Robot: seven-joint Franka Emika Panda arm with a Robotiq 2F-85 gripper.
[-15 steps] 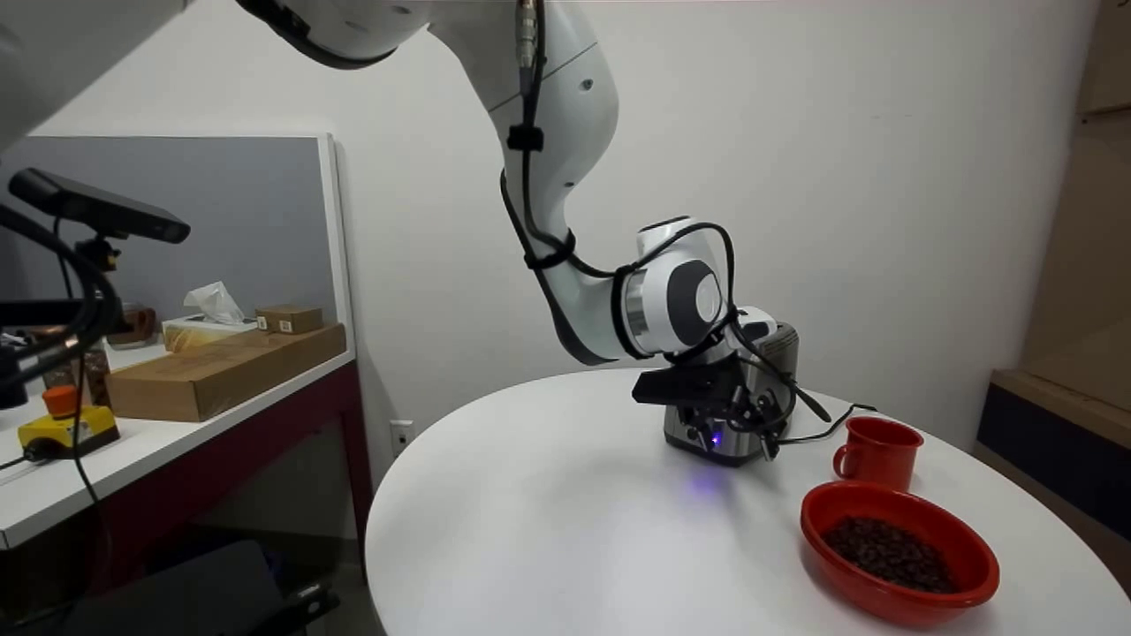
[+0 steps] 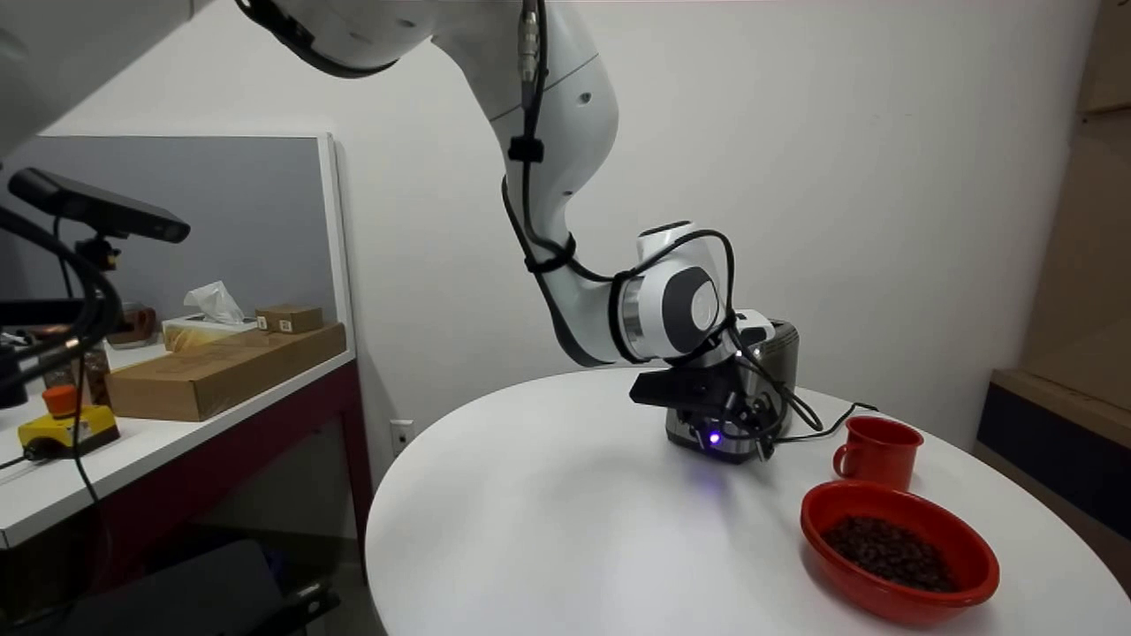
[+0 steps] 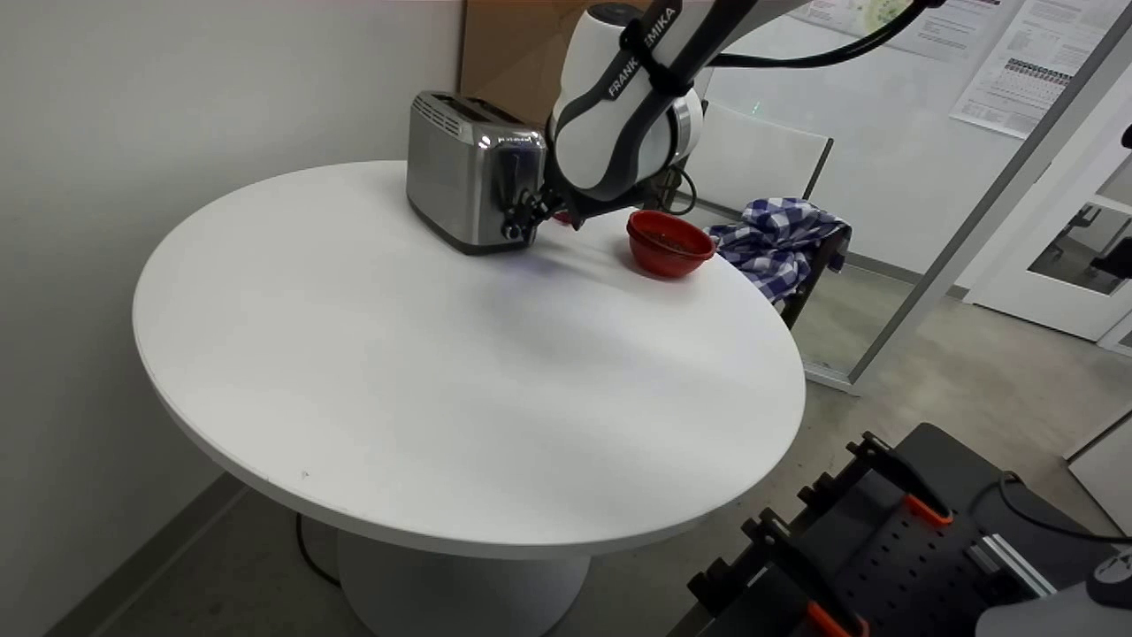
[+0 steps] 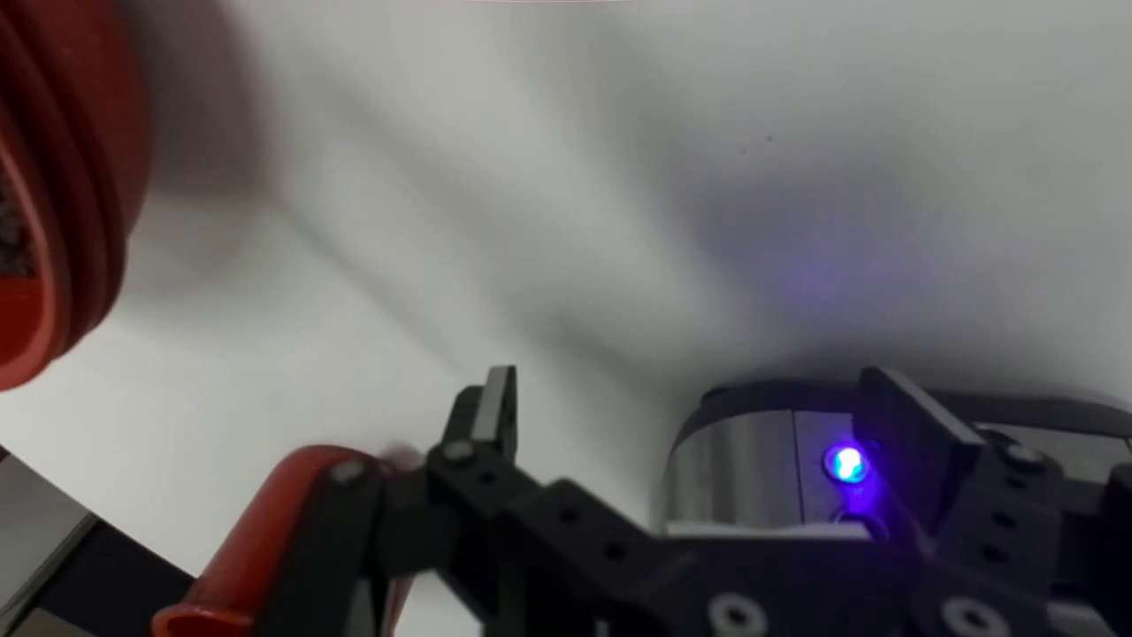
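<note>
A silver toaster [image 3: 472,175] with a dark base stands upright near the far edge of the white round table [image 3: 424,372]. On its front glows a blue-lit button [image 4: 846,464]. My gripper is close in front of that panel, pointing down, its fingers wide apart with nothing gripped between them. In the wrist view the right finger [image 4: 918,435] partly covers the panel just beside the lit button; whether it touches cannot be told. Over bare table hangs the left finger [image 4: 494,409]. From exterior view 1, the gripper [image 2: 733,440] hides much of the toaster's front.
A red mug [image 2: 882,452] stands right of the toaster, and a red bowl [image 2: 848,572] of dark beans sits nearer the camera. A black cord [image 2: 811,435] lies behind the gripper. The table's left and middle are clear.
My gripper has shifted slightly leftward and down in exterior view 1, and its cables have swung a little. More of the blue light shows. Toaster, mug and bowl look unmoved.
</note>
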